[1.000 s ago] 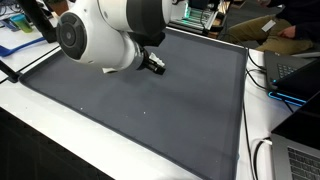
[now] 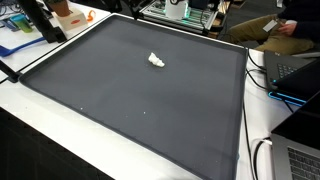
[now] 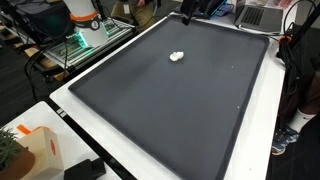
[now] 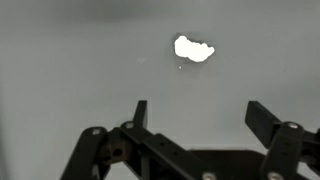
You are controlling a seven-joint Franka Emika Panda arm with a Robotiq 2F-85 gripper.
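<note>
A small crumpled white piece (image 2: 156,60) lies on the dark grey board (image 2: 130,95), toward its back edge. In the other exterior view the same white piece (image 3: 177,56) rests flat on the board, with nothing touching it. From the wrist, the white piece (image 4: 193,49) appears ahead of my gripper, beyond the fingertips. The two black fingers (image 4: 139,117) stand wide apart with bare board between them. Most of the arm is out of both exterior views.
A laptop (image 2: 297,145) and cables sit right of the board. At the back left are an orange-brown box (image 2: 68,18) and other clutter. A potted plant (image 3: 14,155) stands near the front left in the second exterior view. The board is otherwise clear.
My arm has risen from beside the white piece up and back, almost out of the first exterior view. The white piece stays on the board, now uncovered.
</note>
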